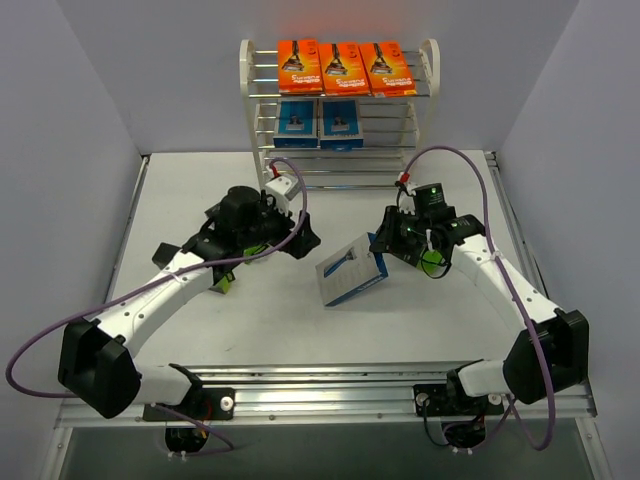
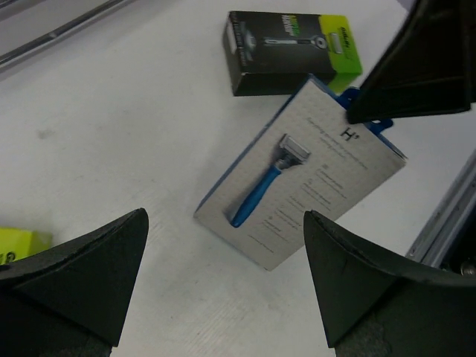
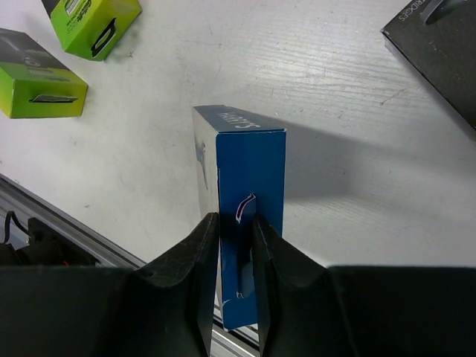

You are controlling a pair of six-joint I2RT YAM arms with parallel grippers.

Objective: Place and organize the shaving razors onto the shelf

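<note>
A white-and-blue Harry's razor box [image 1: 349,271] stands tilted in the middle of the table, its blue end between the fingertips of my right gripper; in the left wrist view its razor picture [image 2: 268,182] shows. My left gripper is open with nothing between its fingers, left of that box. The shelf [image 1: 258,115] at the back holds orange boxes [image 1: 343,68] on top and blue boxes [image 1: 341,123] below.
Black-and-green boxes lie around: one [image 3: 48,89] by my right gripper, others [image 1: 222,283] under my left arm. A dark box [image 3: 439,52] lies nearby. The table's centre back is clear.
</note>
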